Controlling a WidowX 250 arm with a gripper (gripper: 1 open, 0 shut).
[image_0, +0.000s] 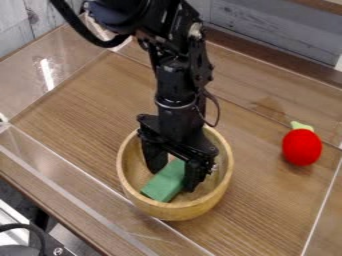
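Note:
My black gripper (174, 164) reaches down into a light wooden bowl (206, 200), open, its fingers above and beside a green object (164, 183) that lies on the bowl's floor. The dark fingers hide part of the green object and the back of the bowl's inside.
A red tomato-like object (302, 148) with a pale green top sits on the wooden table (94, 110) to the right. The table left of the bowl is clear. A low wall runs along the back, and a clear edge strip lies at the front left.

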